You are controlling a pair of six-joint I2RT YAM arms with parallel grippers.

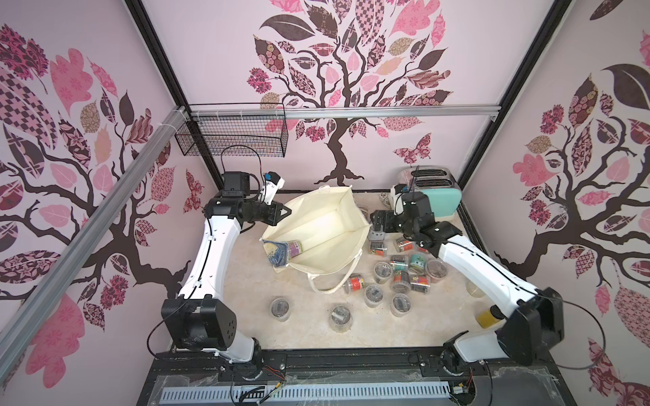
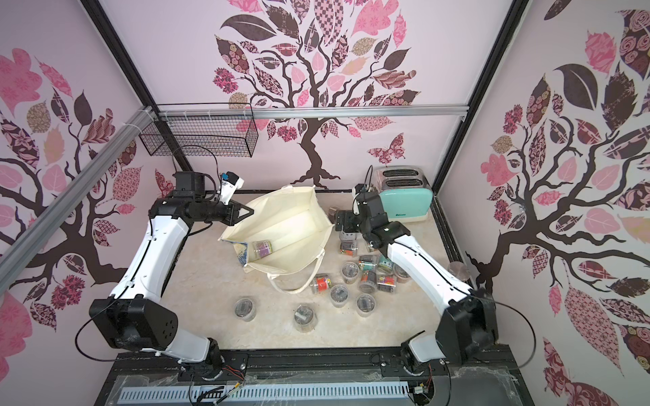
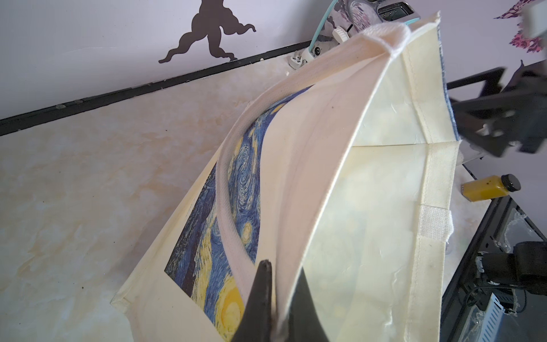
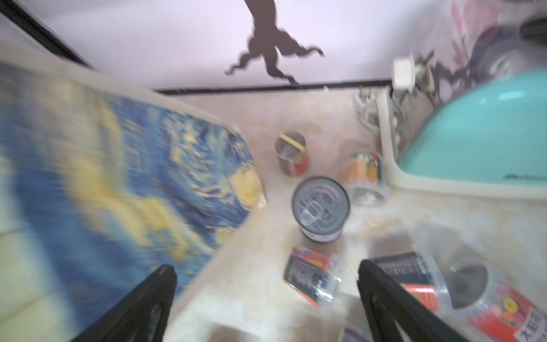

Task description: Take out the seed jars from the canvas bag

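Observation:
The cream canvas bag (image 1: pixel 325 223) lies tipped open, a purple-labelled jar (image 2: pixel 259 249) inside near its left end. My left gripper is shut on the bag's upper left rim and strap. My right gripper is open, raised beside the bag's right side, nothing visible between its fingers; in its blurred wrist view the bag's printed side fills the left. Outside the bag, many seed jars stand or lie, among them a grey-lidded one (image 4: pixel 319 205), a red-labelled one (image 1: pixel 354 284) and several clear-lidded ones (image 1: pixel 340 316) toward the front.
A turquoise toaster (image 2: pixel 406 203) with cables beside it stands at the back right. A wire basket (image 1: pixel 230 132) hangs at upper left. A yellow bottle (image 3: pixel 481 188) is at the right edge.

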